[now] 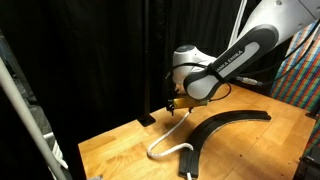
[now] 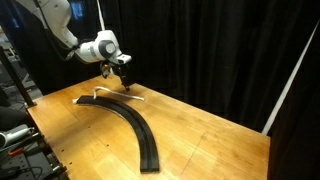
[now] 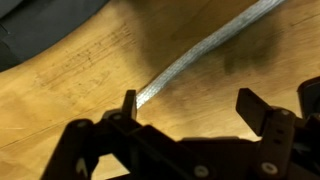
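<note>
A pale grey-white rope point(image 1: 156, 150) lies on the wooden table, bent into a hook at its near end, with its far end running up under my gripper point(image 1: 180, 104). In exterior view 2 the rope point(image 2: 122, 95) lies beside the black curved strip point(image 2: 135, 116), close to my gripper point(image 2: 115, 80). From the wrist, a straight stretch of the rope point(image 3: 205, 47) runs diagonally towards the gap of my gripper. The fingers stand wide apart with nothing held between them, and the rope's lower part passes behind the left finger point(image 3: 130, 105).
The black curved strip point(image 1: 195, 140) lies next to the rope. A small black block point(image 1: 146, 121) sits at the table's back edge by the dark curtain point(image 1: 100, 60). Much of the table point(image 2: 210, 130) on the right of exterior view 2 is bare.
</note>
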